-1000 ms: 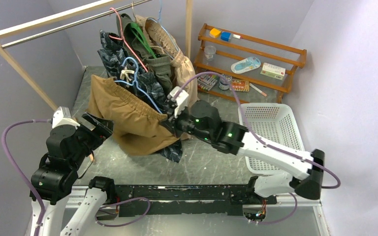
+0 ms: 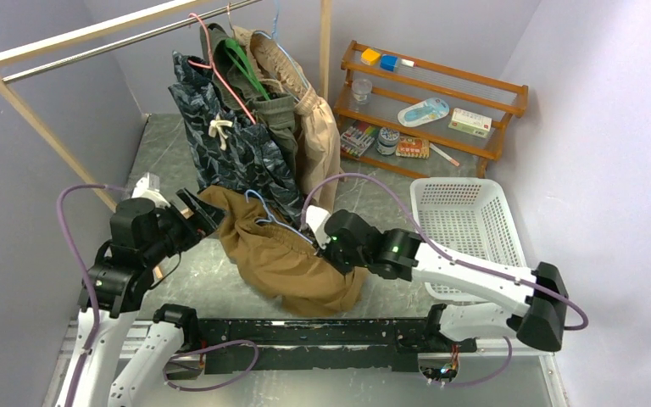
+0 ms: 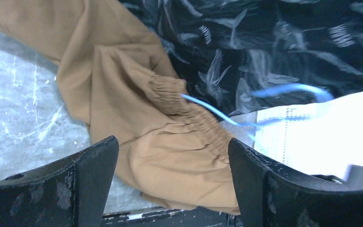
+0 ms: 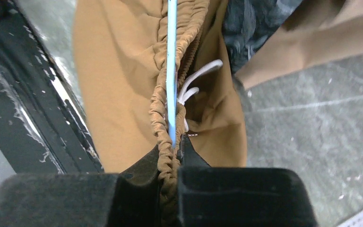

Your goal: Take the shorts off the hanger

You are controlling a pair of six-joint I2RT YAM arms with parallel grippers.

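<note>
Brown shorts (image 2: 280, 263) lie spread low over the floor, with the blue hanger (image 2: 273, 219) still in their elastic waistband. My right gripper is shut on the waistband of the shorts, near the end of the hanger. In the right wrist view the blue hanger bar (image 4: 171, 61) runs along the gathered waist, and a pale drawstring (image 4: 201, 73) shows inside. Open and empty, my left gripper (image 2: 202, 212) is above the left part of the shorts. In the left wrist view, folds of the shorts (image 3: 142, 132) lie beyond its spread fingers (image 3: 92, 175).
Other garments hang from the rack rail (image 2: 136, 38) behind, including dark patterned trousers (image 2: 229, 140) and beige trousers (image 2: 318, 136). A white basket (image 2: 515, 242) stands at the right, and a wooden shelf (image 2: 509, 110) at the back right. Bare floor (image 2: 381, 297) lies before the basket.
The right gripper, with shorts and hanger, has come down and right; the shorts now sit lower. The left gripper moved slightly right toward them.
</note>
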